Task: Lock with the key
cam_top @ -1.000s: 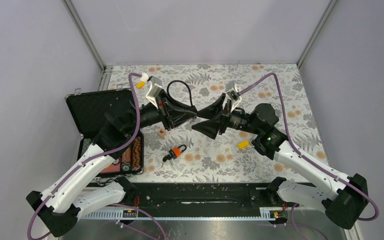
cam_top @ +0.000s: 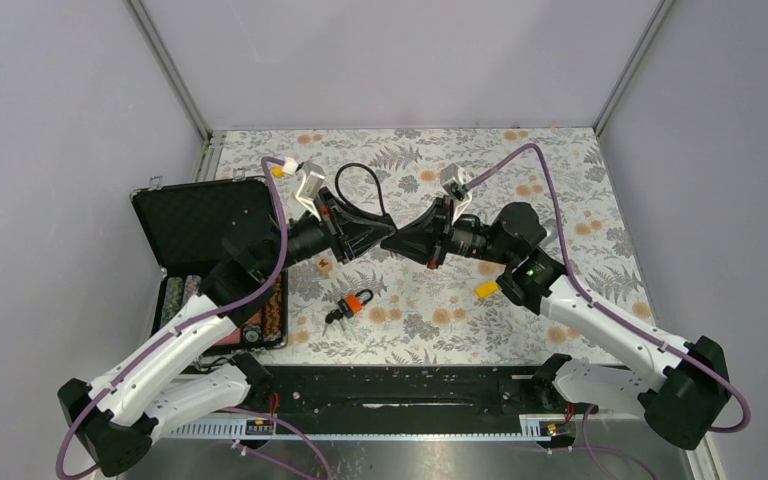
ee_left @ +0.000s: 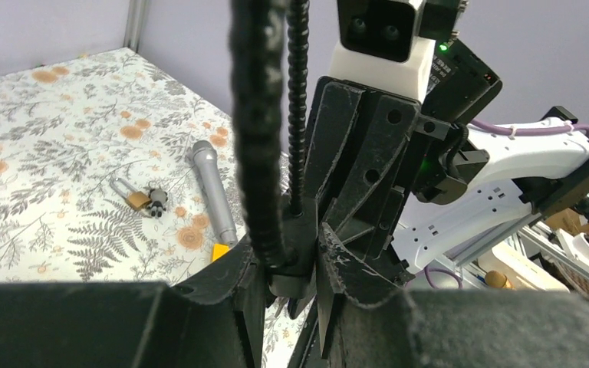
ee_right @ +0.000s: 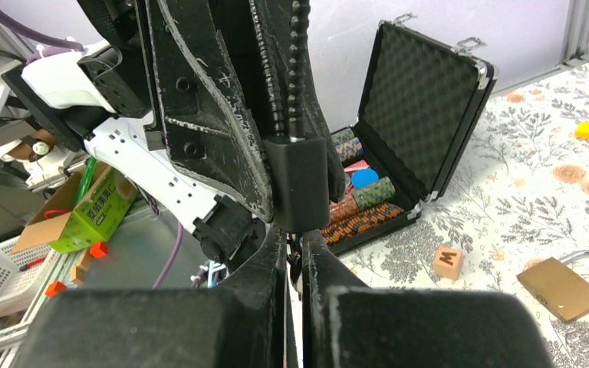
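Observation:
A black lock with a long looped cable shackle (cam_top: 358,166) is held between both grippers in mid-air at the table's centre. In the left wrist view my left gripper is shut on the lock's black body (ee_left: 301,234), cable rising from it. In the right wrist view my right gripper is shut just below that body (ee_right: 299,184), on a small metal piece that looks like the key, mostly hidden by the fingers. The two grippers meet almost tip to tip.
Below them lie an orange-banded padlock (cam_top: 353,303) and dark small items. An open case (cam_top: 200,215) fills the left side, a letter cube (ee_right: 447,262) beside it. A yellow block (cam_top: 487,289) and a grey microphone (ee_left: 215,184) lie to the right. The back of the table is fairly clear.
My right gripper's fingers, apart about a second ago, have closed at the lock's lower end. The left arm has shifted very slightly.

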